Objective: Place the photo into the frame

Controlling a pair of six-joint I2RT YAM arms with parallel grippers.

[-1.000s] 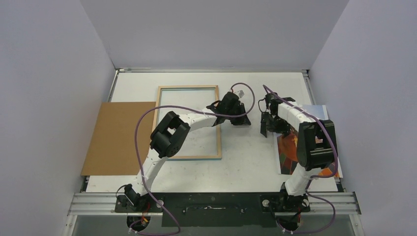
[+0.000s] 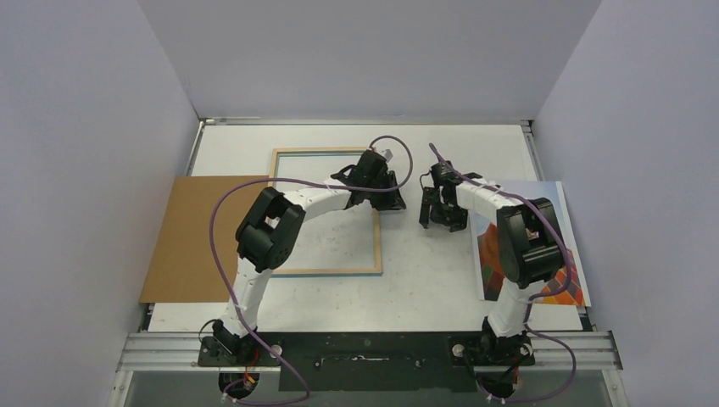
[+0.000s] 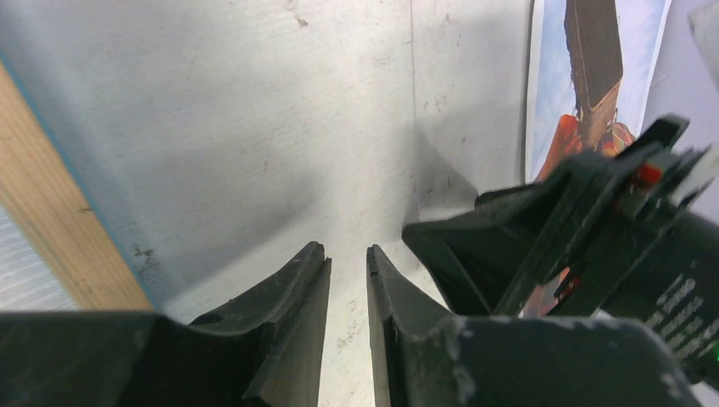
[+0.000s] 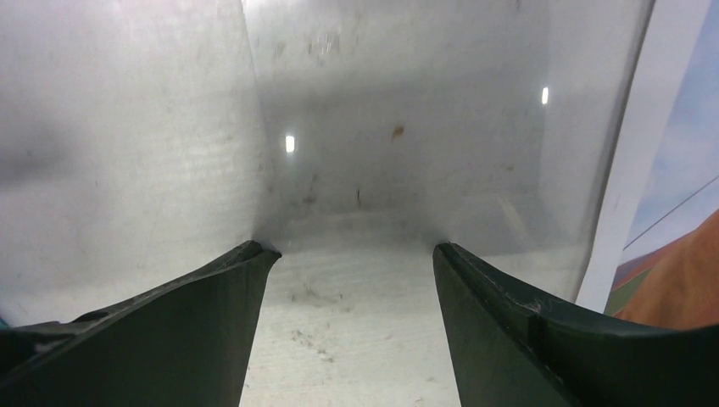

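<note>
The photo (image 2: 492,259), white-bordered with blue and orange areas, lies flat at the right, partly hidden under the right arm. In the right wrist view its border and orange part (image 4: 687,271) show at the right edge. A wooden frame (image 2: 377,246) with a bluish outer edge lies left of centre, the left arm across it. Just past the frame's right side, my left gripper is partly open, its fingers apart and empty. Over the table between frame and photo, my right gripper stands wide open, nothing between its fingers.
A brown board (image 2: 182,242) lies flat at the far left, beside the frame. The two grippers are close together near the middle of the white table (image 2: 424,297). Purple cables (image 2: 216,229) loop over both arms. Free table lies in front of the grippers.
Both grippers have shifted left over the last second. The right one has come off the photo's left edge and the left one is closer to the frame. Frame, photo and board have not moved.
</note>
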